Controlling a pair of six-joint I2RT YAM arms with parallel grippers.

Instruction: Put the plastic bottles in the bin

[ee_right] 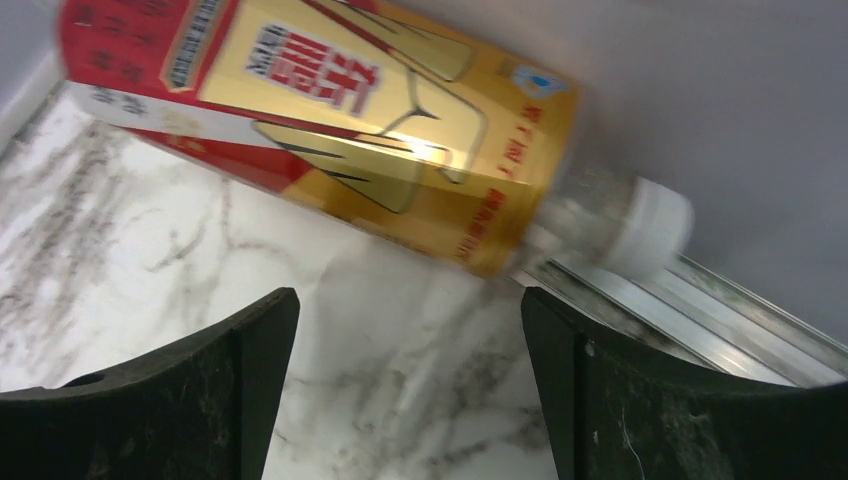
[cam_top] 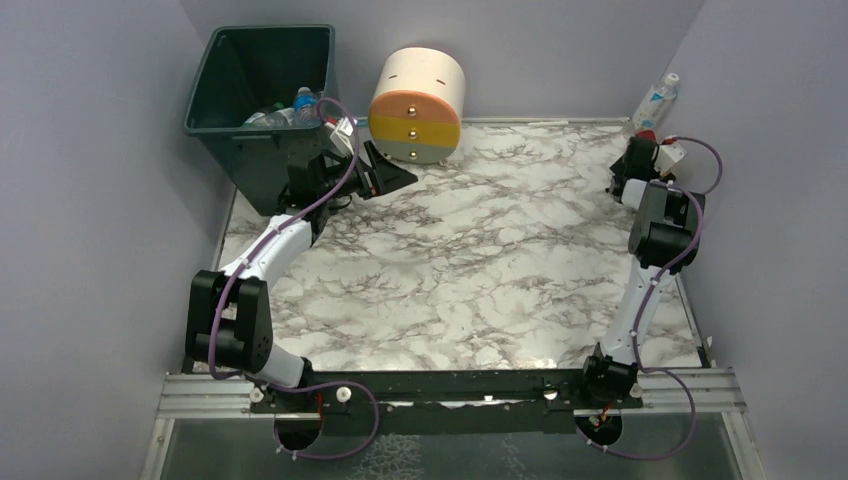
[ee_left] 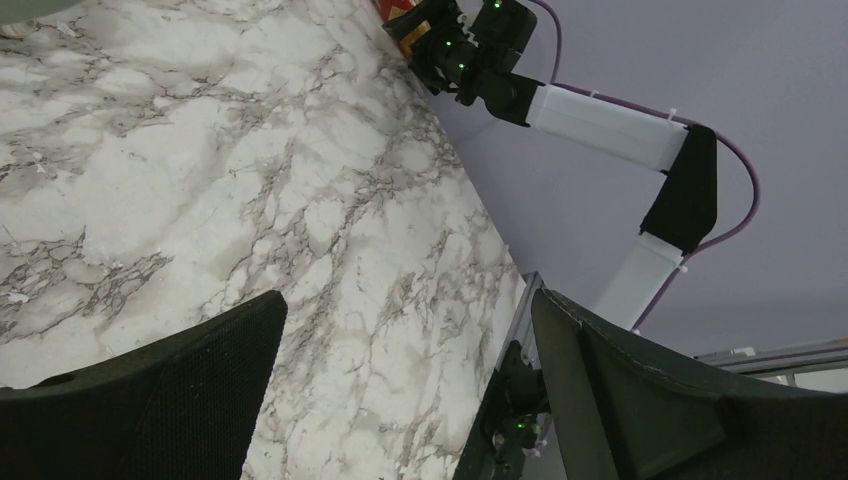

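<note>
My right gripper (cam_top: 634,168) is at the far right of the table, open, just before a red-and-gold container (ee_right: 380,140) with a white cap, lying on its side against the wall; nothing is between the fingers. A clear bottle with a white cap (cam_top: 657,100) stands or leans behind it in the top view. My left gripper (cam_top: 388,174) hangs open and empty by the green bin (cam_top: 202,90), which holds several plastic bottles (cam_top: 305,108).
A round drawer unit (cam_top: 415,90) with orange, yellow and grey fronts stands at the back, right of the bin. The middle of the marble table (cam_top: 480,260) is clear. Walls close in at the back and right.
</note>
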